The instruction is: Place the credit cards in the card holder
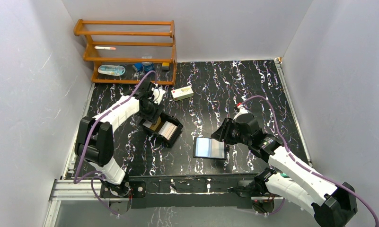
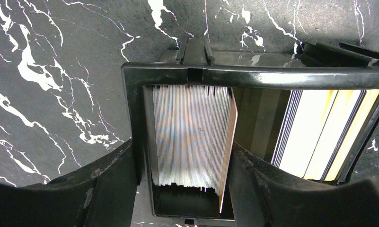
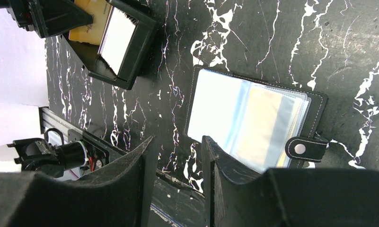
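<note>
A black two-compartment box (image 1: 174, 137) stands left of centre, with a packed row of pale card edges (image 2: 189, 137) in one compartment and white and yellow cards (image 2: 315, 132) in the other. One card (image 2: 228, 146) leans at the end of the packed row. My left gripper is over that compartment, part open; one finger is at the outer wall, the other beside the leaning card. In the right wrist view, the card holder (image 3: 260, 118) lies spread open with clear sleeves and a snap strap. Above its right edge, my right gripper stands open and empty.
A small cream carton (image 1: 182, 93) lies behind the box. The wooden rack (image 1: 130, 82) takes up the back left. Marble tabletop (image 1: 253, 80) is free at the back right, and a gap separates box and holder.
</note>
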